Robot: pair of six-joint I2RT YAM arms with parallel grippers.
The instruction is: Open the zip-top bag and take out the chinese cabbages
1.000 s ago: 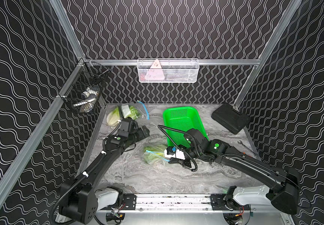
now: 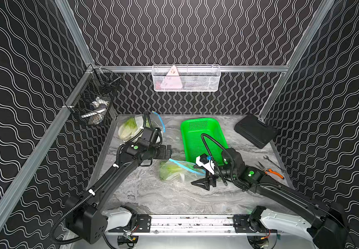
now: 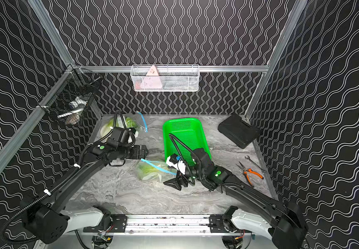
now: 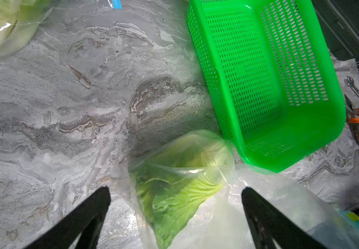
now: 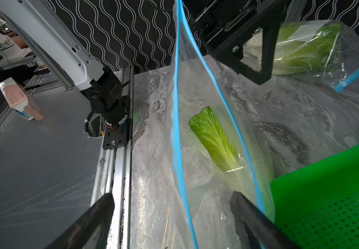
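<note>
A clear zip bag (image 2: 172, 171) with a Chinese cabbage (image 4: 183, 188) in it lies in front of the green basket. In the right wrist view its two blue zip strips (image 5: 177, 141) stand apart, with green leaf (image 5: 213, 139) showing between them. My left gripper is open above the bag, nothing gripped between its fingers. My right gripper is open at the bag's mouth; one finger (image 5: 250, 224) overlaps the film, and I cannot tell whether it is inside. A second bagged cabbage (image 2: 128, 127) lies at the back left.
The green basket (image 2: 200, 124) stands empty close behind the front bag. A black case (image 2: 255, 130) sits at the back right, with orange-handled pliers (image 2: 275, 173) and a wrench nearby. The table's front left is clear.
My left gripper has moved forward and right toward the bag. My right gripper has shifted slightly right, and the blue strip now stretches further right, toward it.
</note>
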